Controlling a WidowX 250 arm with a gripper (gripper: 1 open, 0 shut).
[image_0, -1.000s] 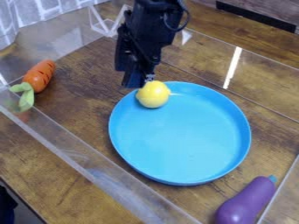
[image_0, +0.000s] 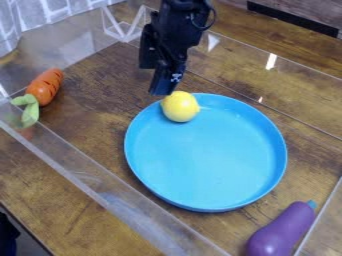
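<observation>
A yellow lemon-like toy (image_0: 179, 106) rests on the upper part of a round blue plate (image_0: 203, 165). The black robot gripper (image_0: 163, 70) hangs just above and behind it, open, with no object visible between its fingers. An orange carrot with green leaves (image_0: 44, 88) lies at the left, and a purple eggplant (image_0: 278, 230) lies at the lower right, off the plate.
The wooden table (image_0: 80, 140) has bare room left of the plate and at the upper right. Clear, transparent edging runs along the left and lower left.
The gripper and arm have moved slightly to the right and toward the top of the view, still close to the yellow toy. The yellow toy has shifted slightly to the right on the plate; the other objects on the table look unchanged.
</observation>
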